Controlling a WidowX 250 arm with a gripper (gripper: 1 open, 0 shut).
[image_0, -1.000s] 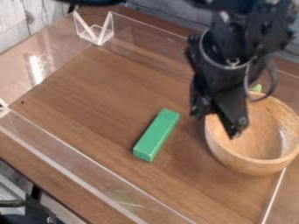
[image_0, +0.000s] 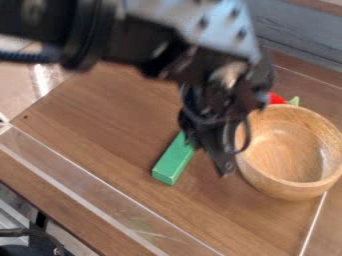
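Note:
The dark gripper (image_0: 221, 140) reaches down from the top of the camera view, its fingertips just left of the wooden bowl (image_0: 291, 155) and over the upper end of a green rectangular block (image_0: 174, 160). The gripper looks blurred, and I cannot make out clearly whether anything is between its fingers; its fingers appear close together. The block lies on the wooden surface, partly hidden at its upper end by the gripper.
A red and green object (image_0: 281, 99) sits behind the bowl, mostly hidden. The left part of the wooden table (image_0: 94, 120) is bare, bounded by a clear rail along the near-left side.
The gripper has come lower and somewhat toward the viewer and left, from over the bowl's left part to beside the block's upper end. The block and bowl look unmoved.

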